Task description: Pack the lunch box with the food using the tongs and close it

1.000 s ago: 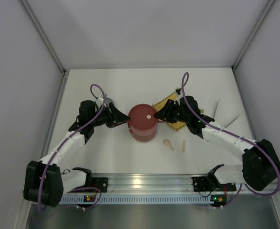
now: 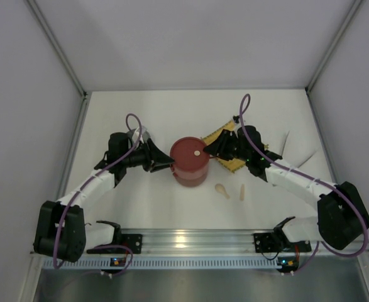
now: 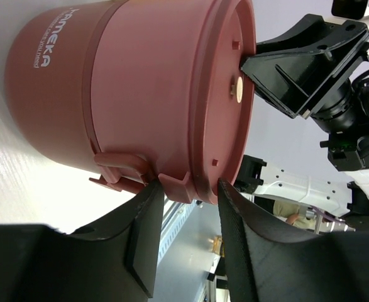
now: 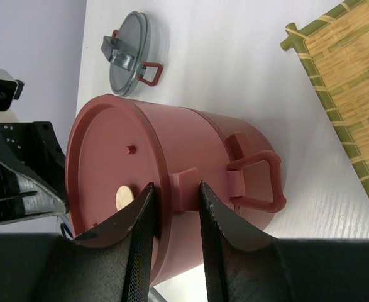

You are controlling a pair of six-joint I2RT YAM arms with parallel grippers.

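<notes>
The red lunch box (image 2: 189, 170) stands in the middle of the table, its lid (image 3: 225, 126) on top with a pale round button. My left gripper is at the lid's left side, fingers around a small tab on the lid's rim. My right gripper is at the opposite side, fingers around the matching tab (image 4: 185, 189) beside the handle (image 4: 275, 179). How firmly either set of fingers closes on its tab is hard to tell.
A bamboo mat (image 4: 351, 75) lies behind and right of the box. A steel lid (image 4: 126, 53) with red handles is at the back left. A wooden spoon (image 2: 220, 189), a short stick (image 2: 241, 192) and thin utensils (image 2: 307, 158) lie on the right.
Over the last second my left arm has shifted slightly right with its wrist, and the box has moved very slightly right.
</notes>
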